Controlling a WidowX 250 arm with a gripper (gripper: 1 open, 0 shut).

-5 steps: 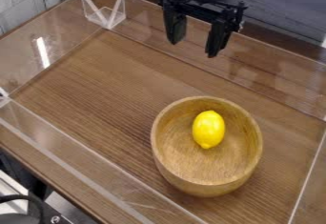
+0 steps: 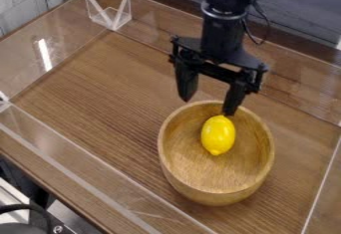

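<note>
My black gripper hangs over the middle of the table, just above the back part of a round wooden bowl, its fingers spread apart with nothing seen between them. A yellow oval object, like a lemon, lies inside the bowl, a little below and right of the gripper.
A clear plastic V-shaped object stands at the back left. The wooden table is clear on the left and right of the bowl. A raised edge runs along the back, and a dark cable lies at the lower left corner.
My gripper has moved toward the camera and down in the view, from the back of the table to the bowl's back rim. The bowl and yellow object have not moved.
</note>
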